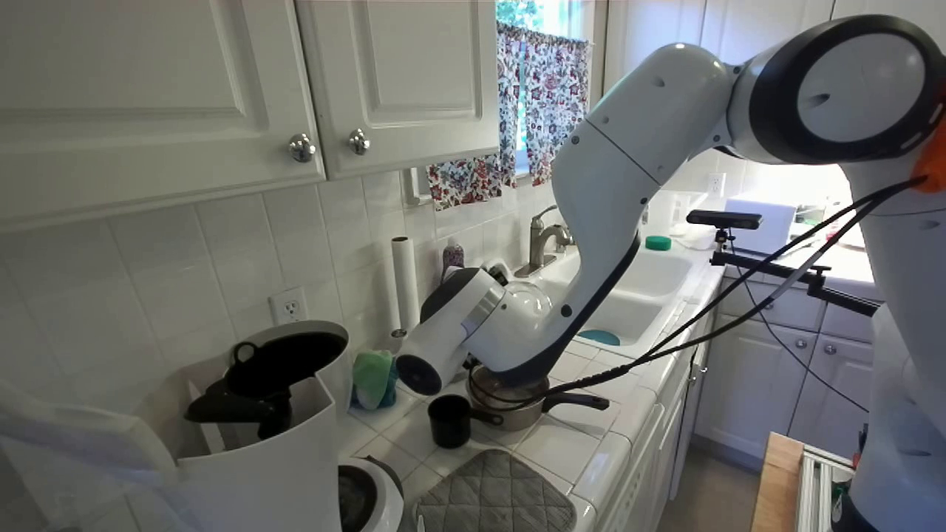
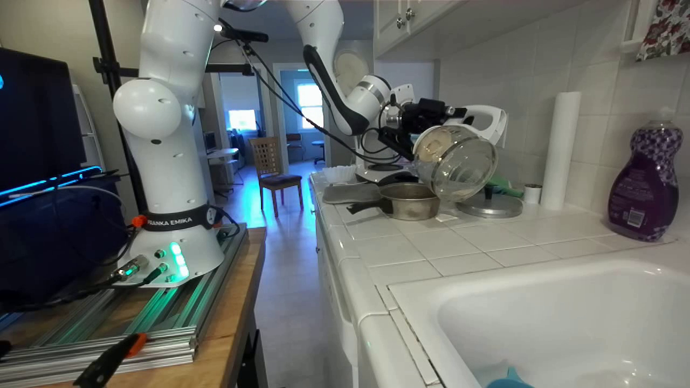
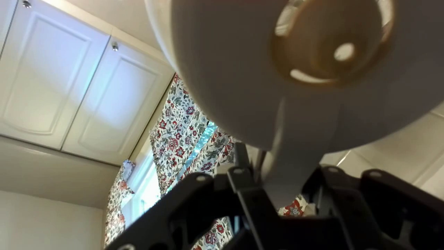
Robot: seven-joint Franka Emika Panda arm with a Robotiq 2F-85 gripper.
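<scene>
In exterior view 2, my gripper (image 2: 457,116) is holding a clear glass carafe (image 2: 462,165) by its white handle (image 2: 495,123). The carafe hangs tilted above and to the right of the saucepan (image 2: 414,201), which sits on the counter with its black handle out to the left. In the wrist view, a pale stem (image 3: 293,162) stands between the dark fingers of the gripper, which is shut on it; a broad pale body with a brownish round centre fills the top. Exterior view 1 shows only some glass (image 1: 528,298) behind the arm; the fingers are hidden there.
A black cup (image 1: 450,421) is close to the saucepan, with a grey quilted pad (image 1: 497,496) in front. Behind the carafe lies a grey lid (image 2: 491,207). A paper-towel roll (image 2: 561,152) and purple bottle (image 2: 647,178) line the wall. Counter tiles before the sink are clear.
</scene>
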